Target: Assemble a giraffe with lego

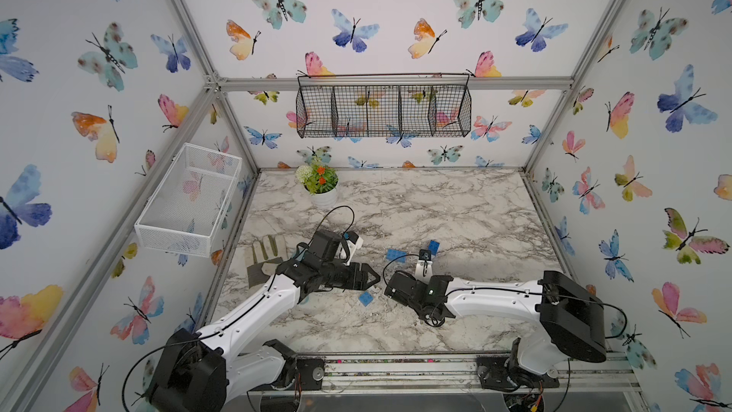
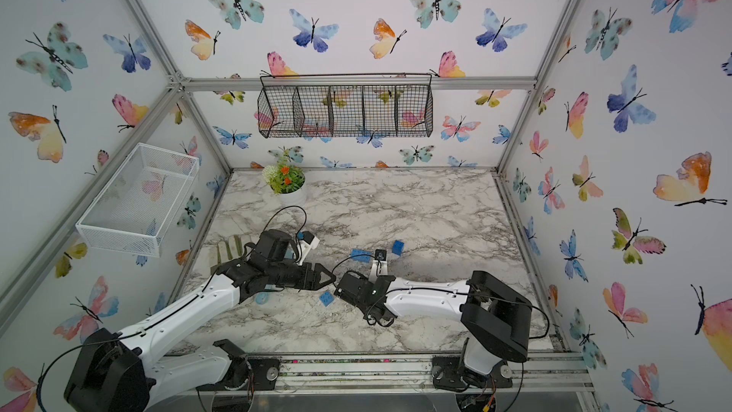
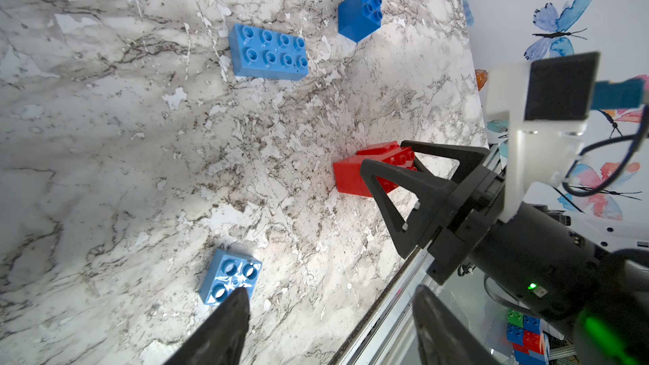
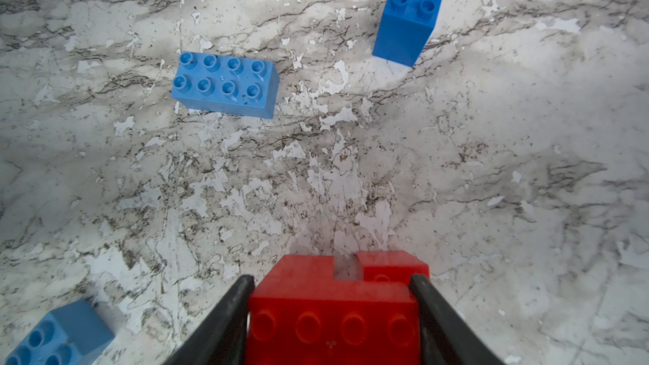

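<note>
In the right wrist view my right gripper is shut on a piece of joined red bricks, which has a notch at its far side. The same red bricks show at the right of the left wrist view, held over the table. My left gripper stands open, its fingers wide apart with nothing between them. A small blue brick lies just past its left finger. Farther back lie a long blue brick and a taller, darker blue one.
A glove lies by the left arm and a flower pot stands behind it. A wire basket hangs at the back, a white basket on the left wall. The back right of the table is clear.
</note>
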